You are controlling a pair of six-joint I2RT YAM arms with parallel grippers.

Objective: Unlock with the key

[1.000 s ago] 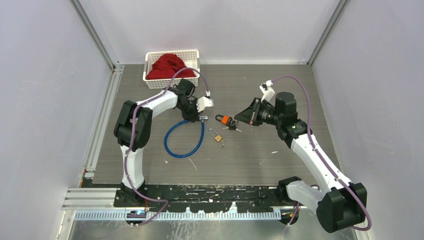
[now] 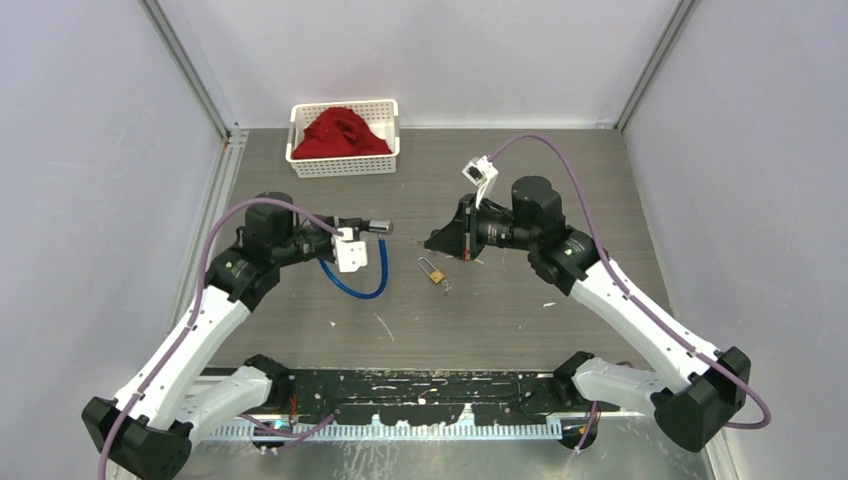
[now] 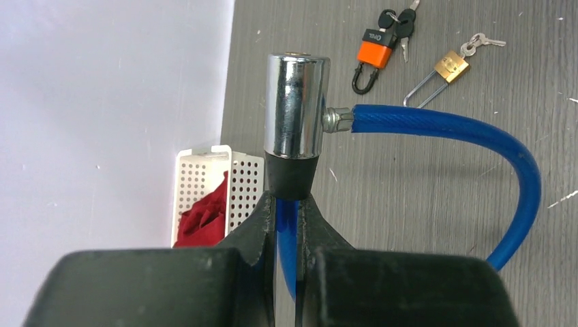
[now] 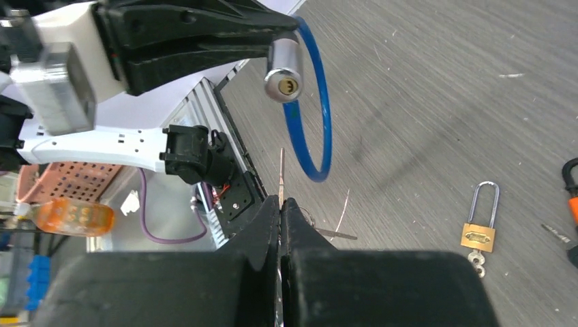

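My left gripper is shut on the blue cable lock (image 3: 444, 124) just below its chrome lock body (image 3: 295, 102), which is raised, with the cable hanging in a loop. My right gripper is shut on a thin key (image 4: 281, 167); its blade points toward the keyhole (image 4: 288, 86) in the lock body's end face, apart from it. A brass padlock (image 3: 451, 66) with keys lies on the table, as does an orange-and-black padlock (image 3: 375, 51) with keys, largely hidden by the right arm in the top view.
A white basket (image 2: 343, 166) with red cloth (image 2: 335, 135) stands at the back left. The grey table (image 2: 470, 330) is mostly clear at the front. Walls stand at both sides and the back.
The left arm has swung toward the front left, raising the lock body and carrying the cable along. My right gripper has moved left, toward the lock body, over the orange padlock.
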